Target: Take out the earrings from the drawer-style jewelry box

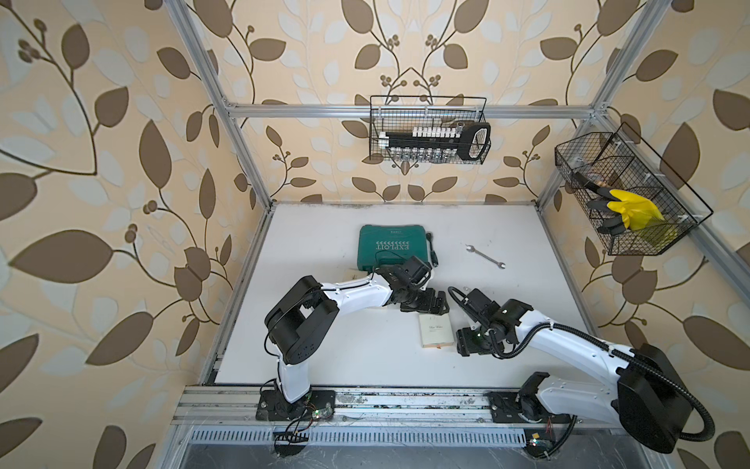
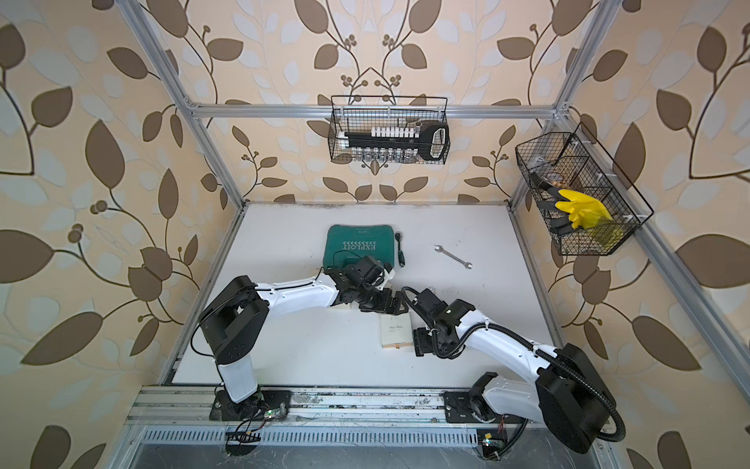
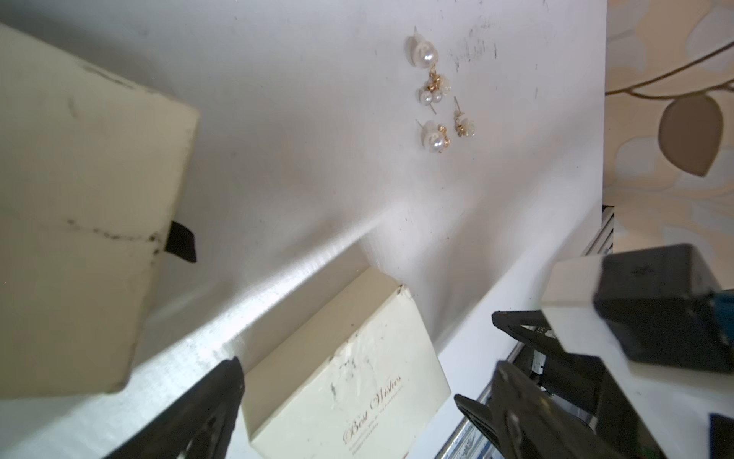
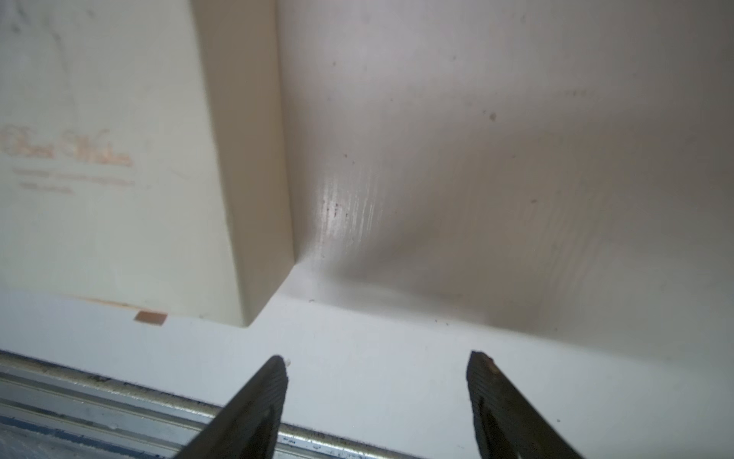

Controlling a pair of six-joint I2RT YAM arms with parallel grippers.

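A flat cream box (image 3: 374, 390) with "Best Wishes" lettering lies shut on the table, a brown tab (image 4: 150, 317) at its front edge. My left gripper (image 1: 436, 302) is open at the box's far end, with the box's end appearing between its spread fingers in the left wrist view. To the right of the box, my right gripper stands open, and only bare table shows between its fingers. Several pearl and gold earrings (image 3: 434, 137) lie loose on the table. A second cream box (image 3: 84, 206) with a black tab is at the left.
A green case (image 1: 392, 244) sits at the back, a black-handled tool (image 1: 432, 248) beside it. Farther right lies a wrench (image 1: 486, 257). Wire baskets hang on the back (image 1: 428, 129) and right (image 1: 625, 199) walls. The front left of the table is clear.
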